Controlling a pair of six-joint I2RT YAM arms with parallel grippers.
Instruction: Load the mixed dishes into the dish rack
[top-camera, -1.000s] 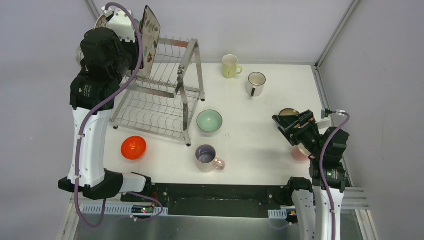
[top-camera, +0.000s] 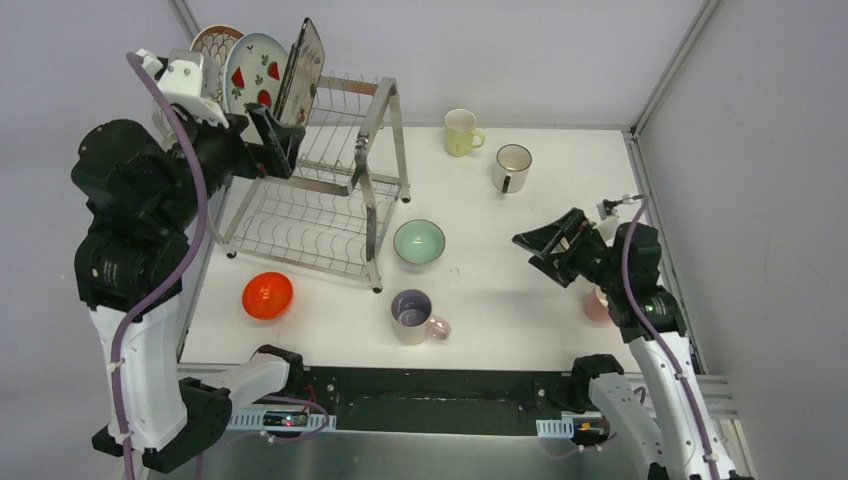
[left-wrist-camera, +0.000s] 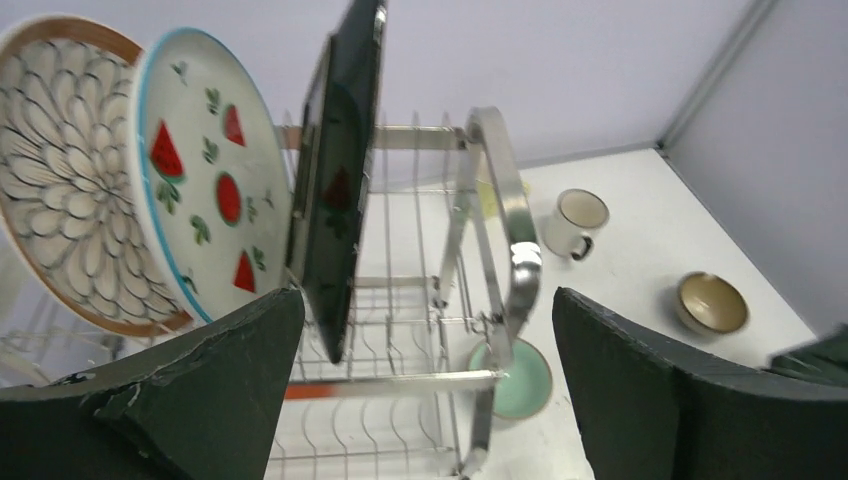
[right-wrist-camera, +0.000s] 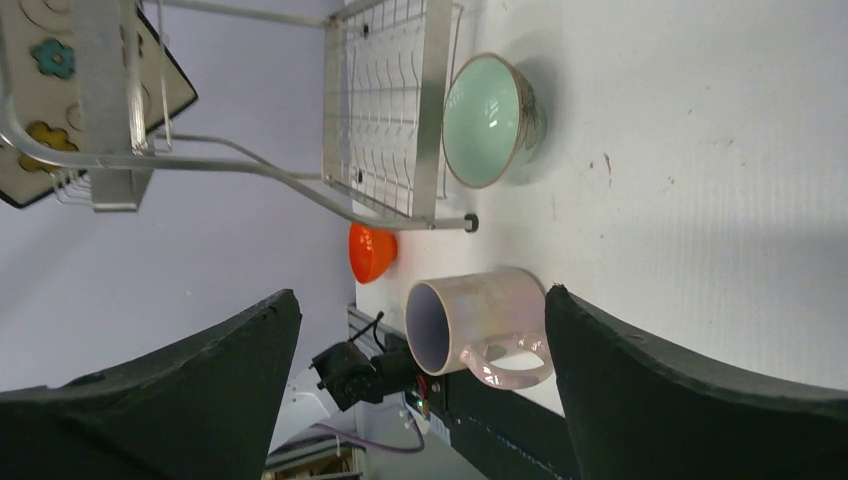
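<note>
A metal two-tier dish rack (top-camera: 365, 160) holds plates on its upper tier: a patterned brown-rimmed plate (left-wrist-camera: 50, 150), a strawberry plate (left-wrist-camera: 205, 160) and a dark-backed square plate (left-wrist-camera: 340, 170). My left gripper (top-camera: 270, 145) is open beside these plates, with nothing between its fingers. My right gripper (top-camera: 540, 250) hangs open over the table, facing left. On the table are an orange bowl (top-camera: 267, 295), a green bowl (top-camera: 419, 241), a lilac mug (right-wrist-camera: 475, 310), a yellow mug (top-camera: 461, 133), a white mug (top-camera: 511, 168), a brown bowl (left-wrist-camera: 711, 302) and a partly hidden pink item (top-camera: 596, 308).
The rack's lower tier is empty. The middle right of the table (top-camera: 490, 300) is clear. Walls stand at the back and right, and a dark strip runs along the front edge.
My left gripper has drawn back from the plates, down and left, uncovering more of them. My right arm has moved left.
</note>
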